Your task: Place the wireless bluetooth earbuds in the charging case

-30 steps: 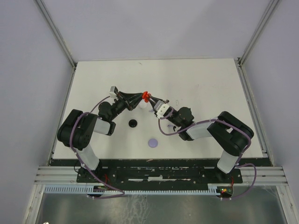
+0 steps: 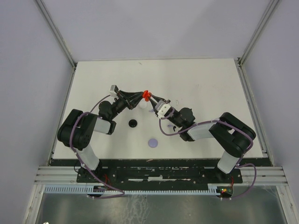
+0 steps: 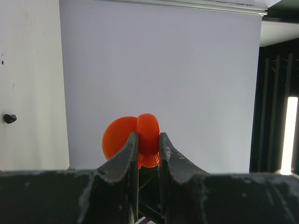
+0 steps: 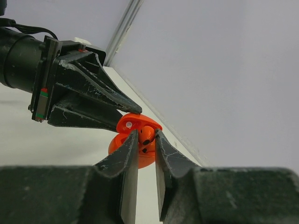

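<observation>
A red charging case (image 2: 145,94) is held up between the two arms. My left gripper is shut on it, its rounded red body filling the space above the fingers. In the right wrist view the case (image 4: 135,119) has its lid raised, and a red earbud (image 4: 146,133) sits at its opening between the fingertips of my right gripper. Whether the earbud is fully seated in its slot I cannot tell.
On the white table (image 2: 88,79) lie a black disc (image 2: 133,123), a purple disc (image 2: 153,143) and several small pale and dark items near the centre. The back of the table is clear.
Both arms are almost still; the right arm and the red case have shifted very slightly in the top view.
</observation>
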